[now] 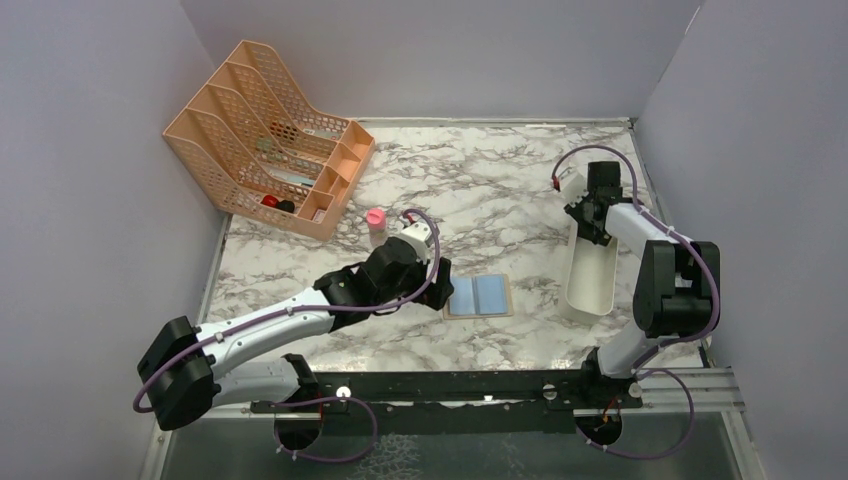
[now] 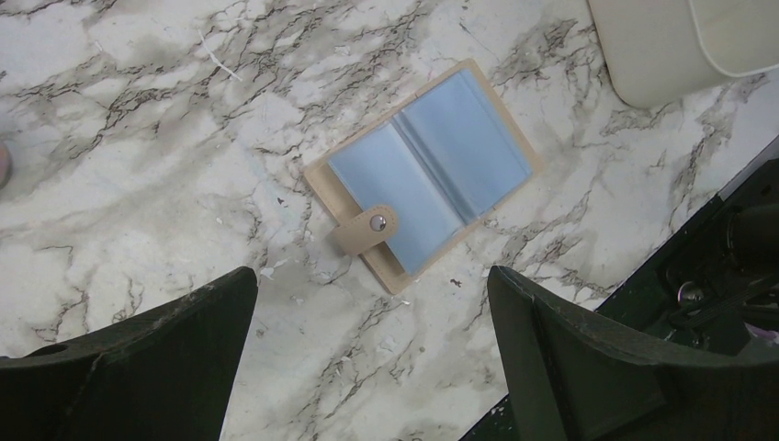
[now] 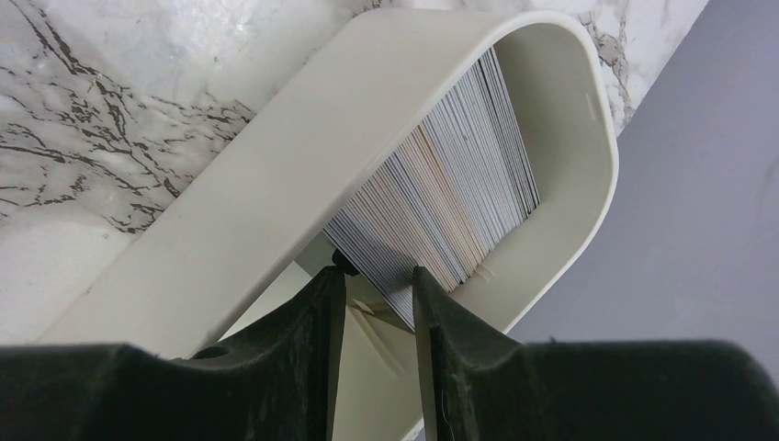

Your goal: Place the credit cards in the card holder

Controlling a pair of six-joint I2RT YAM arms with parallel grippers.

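Note:
A row of credit cards (image 3: 441,175) stands on edge, packed side by side, in the white bin (image 3: 248,197) in the right wrist view. At the near end of that row my right gripper is part open, its fingertips just short of or touching the nearest card; whether a card sits between them is unclear. The tan card holder (image 2: 397,279) lies spread on the table, with blue clear sleeves (image 2: 467,138) and a snap strap (image 2: 366,229). My left gripper stands open above its near side, nothing between the fingers.
An orange perforated organizer (image 1: 345,185) holding small items stands at the back left. A pink-capped bottle (image 1: 376,218) is close behind the left arm. Between holder and bin the marble table (image 1: 535,290) is clear. A wall runs close along the bin's right side.

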